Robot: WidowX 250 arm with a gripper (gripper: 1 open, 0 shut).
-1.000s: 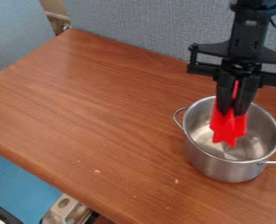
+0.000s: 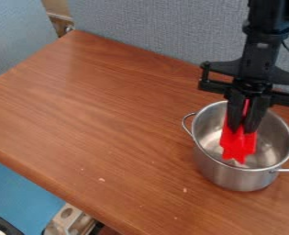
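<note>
A red object (image 2: 238, 141) is inside a steel pot (image 2: 214, 166) with two side handles at the right of the table. The black gripper (image 2: 245, 117) reaches down into the pot from above, its fingers at the top of the red object. Whether it grips the object is hard to tell, as the fingertips are dark and overlap it.
The wooden table (image 2: 92, 101) is clear across its left and middle. A grey padded wall (image 2: 147, 23) runs along the back. A blue surface (image 2: 18, 188) lies beyond the table's front left edge.
The gripper has moved down and slightly left into the pot, and the red object sits lower inside it.
</note>
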